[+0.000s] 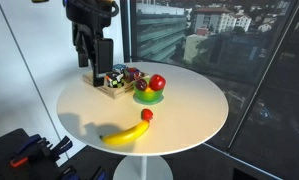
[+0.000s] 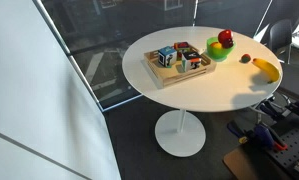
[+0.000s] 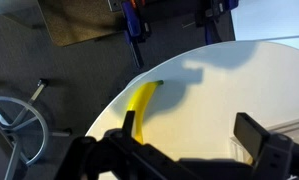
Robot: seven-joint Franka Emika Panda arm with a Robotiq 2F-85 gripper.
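Observation:
My gripper (image 1: 88, 75) hangs above the left part of the round white table. In the wrist view its two black fingers (image 3: 264, 148) stand wide apart, with bare tabletop showing between them. On the table near the rim lies a yellow banana (image 1: 126, 133); the wrist view shows this banana (image 3: 141, 104) partly hidden behind the left finger. A small red fruit (image 1: 147, 115) sits close by. Farther back, a green bowl (image 1: 149, 97) holds a red fruit (image 1: 157, 81) and other fruit. The gripper does not appear in exterior view 2.
A shallow wooden tray (image 2: 176, 84) with several small patterned boxes (image 2: 167, 56) stands near the bowl. The tabletop's right side in exterior view 1 is clear. A dark chair (image 2: 279, 38) is beyond the table; blue-and-orange clamps (image 2: 259, 138) lie near its front edge.

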